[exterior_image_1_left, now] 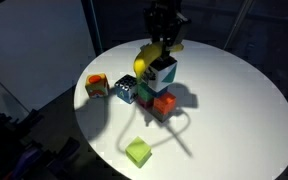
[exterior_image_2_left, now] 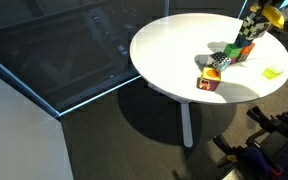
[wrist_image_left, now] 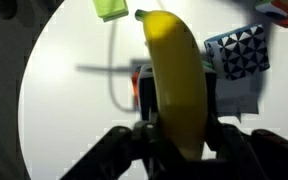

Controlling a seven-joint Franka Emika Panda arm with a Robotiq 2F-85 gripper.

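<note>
My gripper (exterior_image_1_left: 162, 48) is shut on a yellow banana (wrist_image_left: 176, 70), which lies lengthwise between the fingers and sticks out ahead of them in the wrist view. The banana is just above a white and dark cube (exterior_image_1_left: 160, 74); whether the two touch, I cannot tell. That cube sits on top of a red block (exterior_image_1_left: 164, 104) and a green block (exterior_image_1_left: 146, 94) standing side by side. From the wrist, the banana hides most of this stack.
Left of the stack are a black-and-white patterned cube (exterior_image_1_left: 126, 88) and a red and yellow block (exterior_image_1_left: 96, 86). A light green block (exterior_image_1_left: 138, 151) lies alone near the front edge. The right side of the round white table (exterior_image_1_left: 244, 120) is bare.
</note>
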